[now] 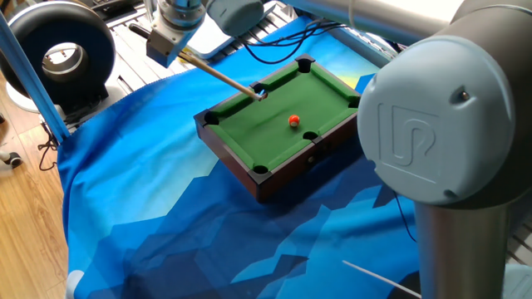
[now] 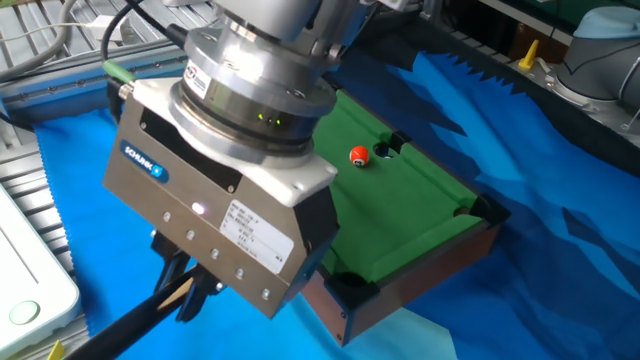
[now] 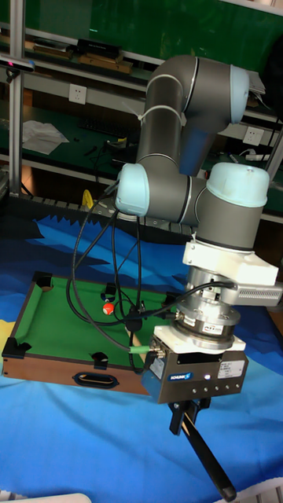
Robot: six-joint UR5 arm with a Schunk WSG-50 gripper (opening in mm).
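Observation:
My gripper [image 2: 183, 286] is shut on a cue stick [image 1: 220, 76], whose thick dark butt [image 3: 209, 465] sticks out away from the table. The cue's pale shaft slants over the rim of the miniature pool table [image 1: 232, 167], and its tip lies over the green cloth near a side pocket. A small ball-like thing seems to be at the tip, too small to make out. An orange-red ball [image 1: 293, 120] rests on the open cloth, well apart from the tip. In exterior view 2, my gripper's body hides the tip and part of the table.
Blue patterned cloth [image 1: 125, 199] lies under the pool table, with bare room in front. A black ring-shaped device [image 1: 96, 54] stands at the far left in exterior view 1. Cables [image 3: 75, 277] hang from the arm across the pool table in exterior view 3.

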